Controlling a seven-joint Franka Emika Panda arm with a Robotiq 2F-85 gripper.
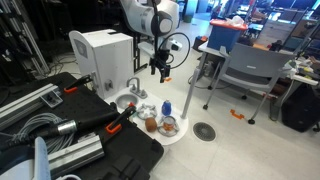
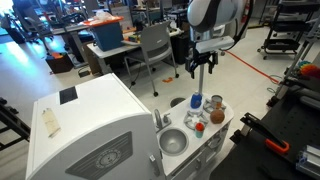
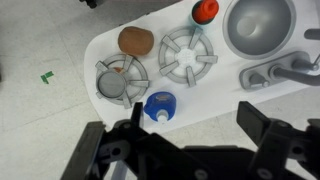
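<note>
My gripper (image 1: 159, 72) hangs well above the white toy-kitchen counter (image 1: 176, 137), empty, its black fingers apart in the wrist view. Below it in the wrist view a blue bottle-like object (image 3: 160, 106) with a pale top stands near the counter's edge. A grey pot (image 3: 112, 84) with something orange at its side sits on one grey burner. Close to that pot is a round brown object (image 3: 136, 40). A red-orange object (image 3: 205, 11) is by the other burner (image 3: 187, 56), at the top of the wrist view.
The sink (image 2: 173, 142) and its grey faucet (image 2: 156, 121) lie beside the burners. A tall white cabinet (image 1: 103, 62) borders the counter. Dark table (image 1: 122, 150) with tools and cables is at the near side. A grey chair (image 1: 250, 73) stands farther off on open floor.
</note>
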